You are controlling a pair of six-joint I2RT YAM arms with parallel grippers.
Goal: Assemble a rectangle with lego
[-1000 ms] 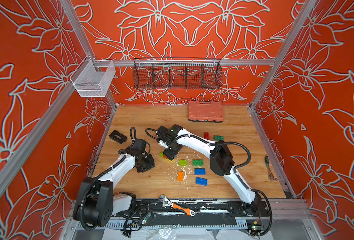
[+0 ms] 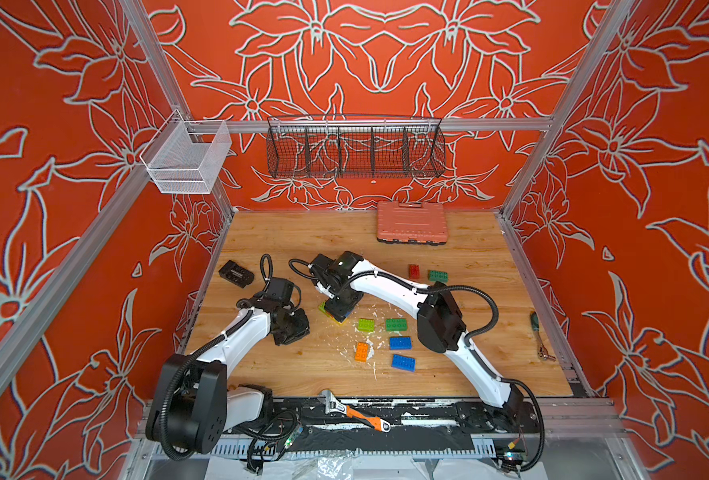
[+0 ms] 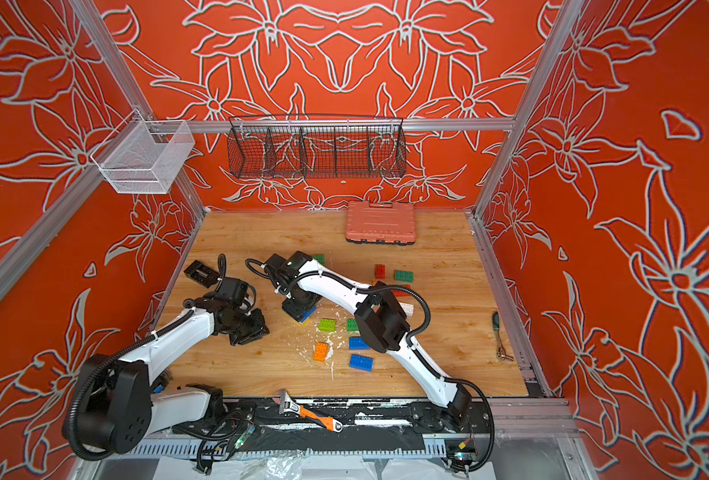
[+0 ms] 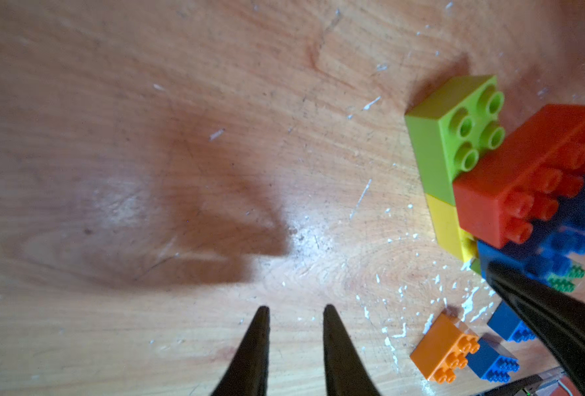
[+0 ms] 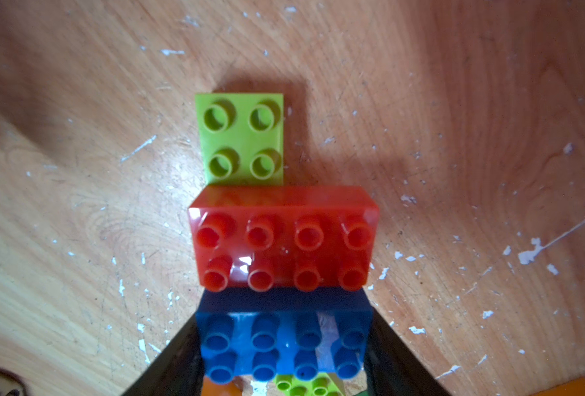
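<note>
A 2x2 lime brick (image 5: 243, 135) stands against a yellow brick (image 4: 445, 227) on the table. Over their join rises a red brick (image 5: 282, 244), with a blue brick (image 5: 284, 330) right beside it. Whether the blue one is pressed onto anything beneath is hidden. My right gripper is open around the blue brick, one finger (image 5: 180, 363) close along each end; contact cannot be told. Off to the left of this group, low over bare wood, my left gripper has its fingertips apart, nothing between them.
Loose bricks lie nearby: an orange one (image 2: 361, 351), a lime one (image 2: 365, 325), a green one (image 2: 396, 324) and blue ones (image 2: 403, 362). Farther back are a red brick (image 2: 413, 271) and a dark green brick (image 2: 437, 276). Wood left of the stack is bare.
The right gripper has shifted slightly left and toward the front, covering more of the red and yellow bricks from above. The left arm shows no clear movement.
</note>
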